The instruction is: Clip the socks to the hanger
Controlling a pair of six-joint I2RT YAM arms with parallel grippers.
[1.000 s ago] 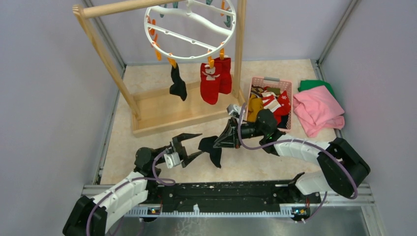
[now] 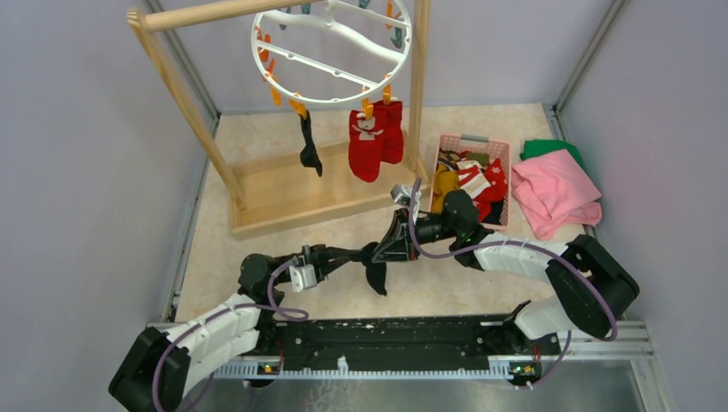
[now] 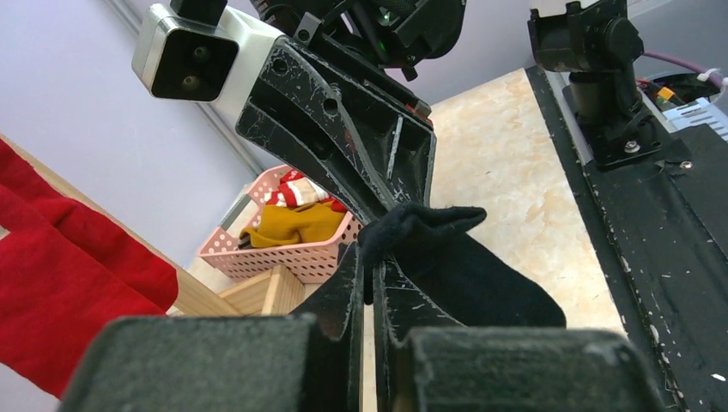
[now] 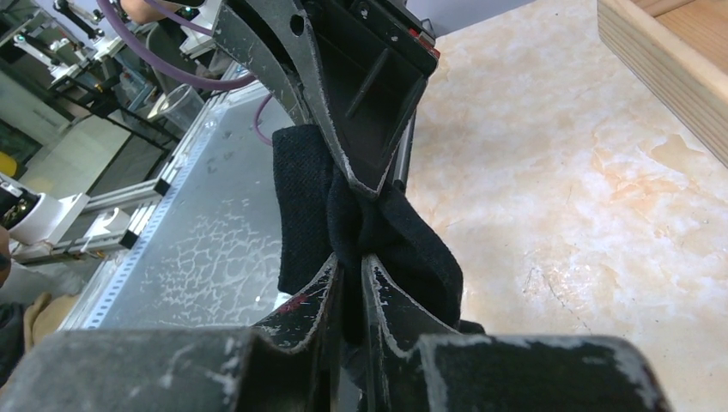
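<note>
A black sock (image 2: pixel 375 276) hangs between my two grippers above the table's front middle. My left gripper (image 2: pixel 361 253) is shut on its upper edge, with a thin strip of the sock (image 3: pixel 489 283) between the fingertips. From the other side, my right gripper has sock cloth between fingertips standing slightly apart; how firmly it pinches is unclear. The round white hanger (image 2: pixel 318 63) is at the back. Clipped on it are another black sock (image 2: pixel 310 150) and red socks (image 2: pixel 366 154), held by orange clips (image 2: pixel 298 107).
A pink basket (image 2: pixel 437 204) of socks stands right of the wooden rack (image 2: pixel 300 221). Pink cloth (image 2: pixel 556 189) and green cloth (image 2: pixel 539 147) lie farther right. Bare table shows in front of the rack, around the arms.
My left gripper has gone from wide open beside the sock to shut on its edge. The right arm has drawn slightly left and stayed there. The hanging black sock has swung a little.
</note>
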